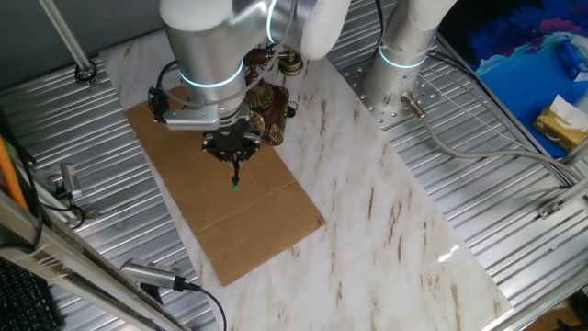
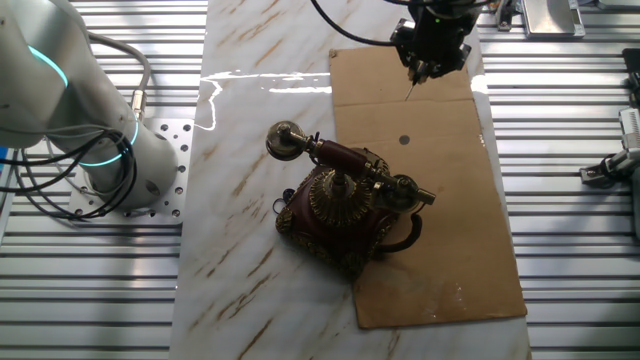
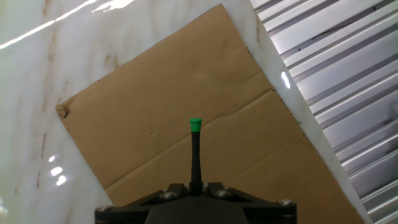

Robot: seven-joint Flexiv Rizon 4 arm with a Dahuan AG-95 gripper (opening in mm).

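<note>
My gripper is shut; its slim black fingers meet in a single stem with a green tip, and nothing shows between them. In exterior view 1 the gripper (image 1: 236, 188) points down over the brown cardboard sheet (image 1: 220, 241); its exact height above the sheet is hard to tell. An antique-style telephone (image 2: 340, 215), dark red with gold ornament, stands partly on the cardboard's edge and partly on the marble-patterned top. Its handset (image 2: 345, 158) lies across the cradle. In exterior view 1 my arm partly covers the telephone (image 1: 274, 119), which is out of the wrist view.
The marble-patterned surface (image 1: 367, 230) is largely clear beside the cardboard. Slatted metal decking (image 2: 560, 230) borders it. A silver cylindrical device (image 1: 152, 274) with a cable is near the front left. A tissue box (image 1: 562, 124) lies far right.
</note>
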